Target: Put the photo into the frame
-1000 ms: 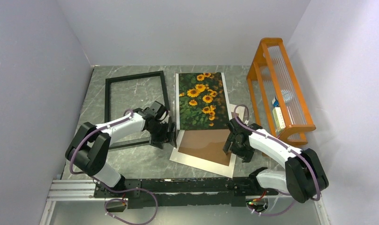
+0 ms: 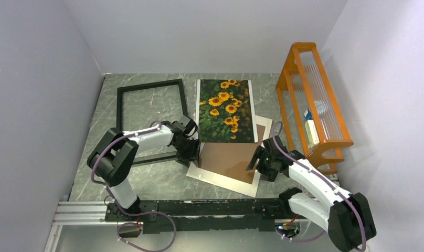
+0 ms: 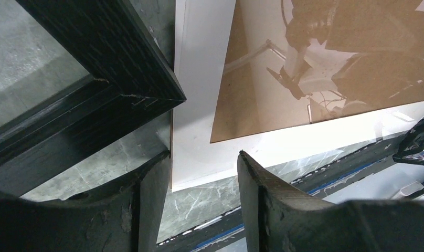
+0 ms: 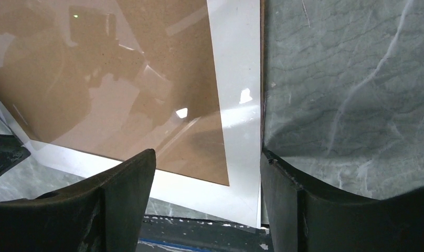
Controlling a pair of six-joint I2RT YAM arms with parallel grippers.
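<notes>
The sunflower photo (image 2: 225, 110) lies flat, its lower end overlapping a brown backing board with a white mat border (image 2: 220, 181). To the left is the black frame (image 2: 147, 84), empty, with grey tabletop showing through it. Over the board's lower left corner, my left gripper is part open, its fingers (image 3: 153, 184) on either side of that corner. My right gripper stands part open above the lower right corner, one finger (image 4: 275, 176) right beside the board's outer edge. Whether the fingers press on the board, I cannot tell. Neither wrist view includes the photo.
An orange wooden rack (image 2: 320, 105) with ribbed clear panels stands at the right, a small white box (image 2: 311, 133) in it. A dark rail (image 2: 210, 207) runs along the front edge. The frame's corner (image 3: 162, 94) overhangs close to the board's left edge.
The left gripper has moved right and the right gripper slightly left and toward the back. The board has slid a little left and back; the photo has shifted slightly back.
</notes>
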